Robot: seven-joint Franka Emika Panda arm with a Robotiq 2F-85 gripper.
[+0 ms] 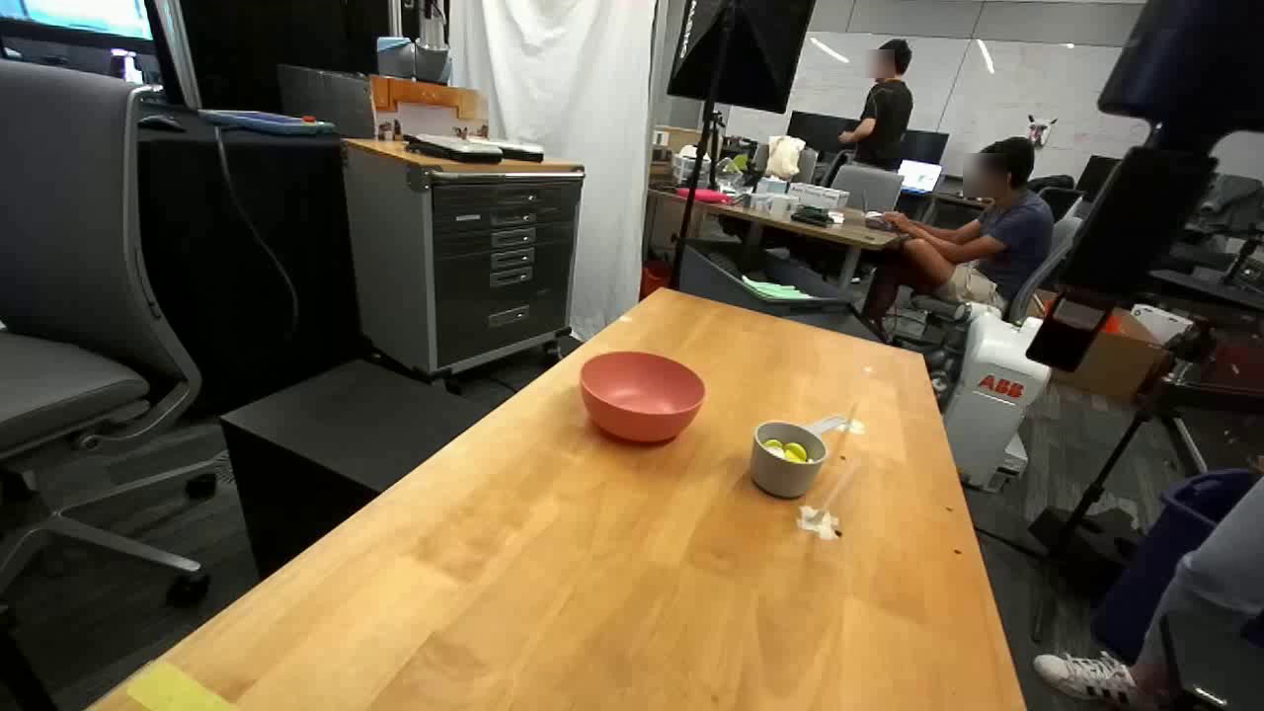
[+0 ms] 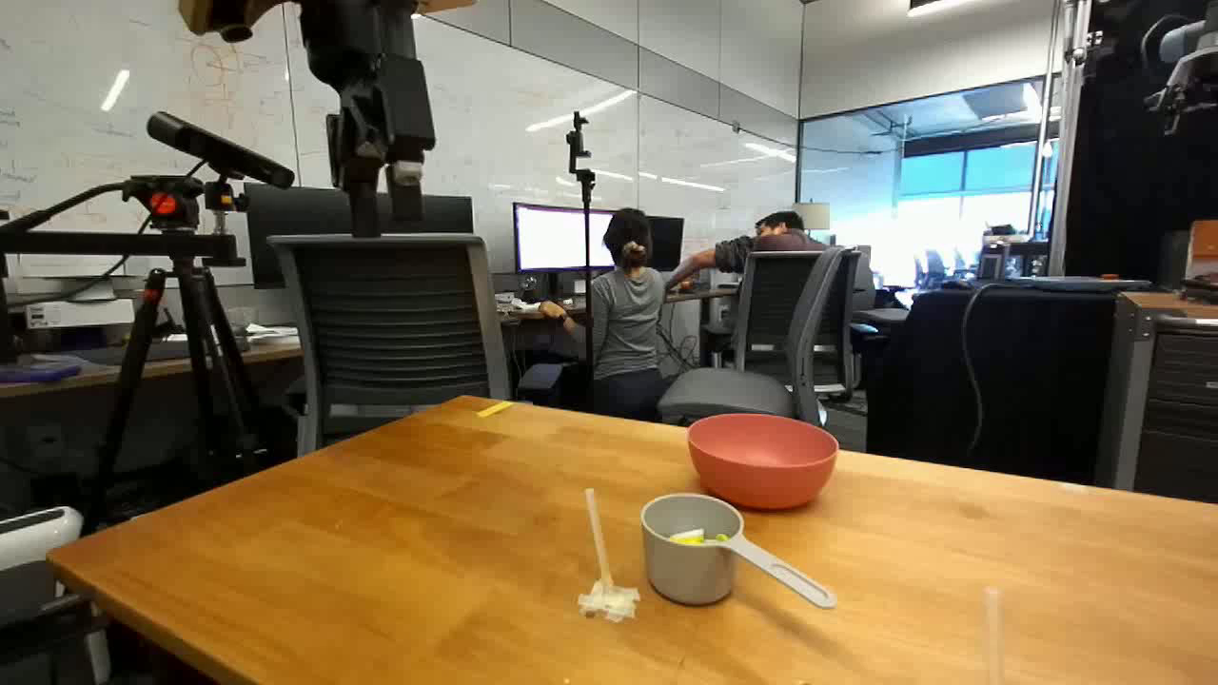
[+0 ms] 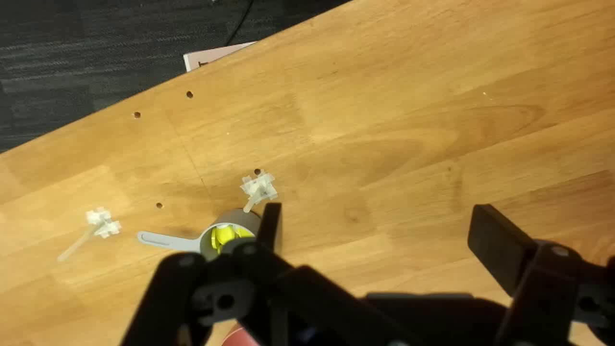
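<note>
My gripper is open, its two black fingers [image 3: 500, 248] wide apart with only bare wood visible below the gap. In exterior view 2 the gripper [image 2: 385, 207] hangs high above the table's far left. A grey measuring cup [image 1: 782, 473] with a handle stands upright on the table and holds yellow-and-white pieces [image 3: 225, 234]. Close to it sits a wide red bowl [image 1: 642, 401]; its inside looks empty in exterior view 1. The wrist view has the cup [image 3: 207, 247] partly behind the left finger, and only a sliver of the bowl [image 3: 240, 338] shows.
Two thin translucent sticks rise from taped patches; one patch [image 2: 608, 600] is beside the cup, the other [image 3: 104, 222] near its handle. Yellow tape [image 2: 494, 407] marks a table edge. The wooden table [image 1: 569, 592] is otherwise largely clear. People sit and stand beyond it.
</note>
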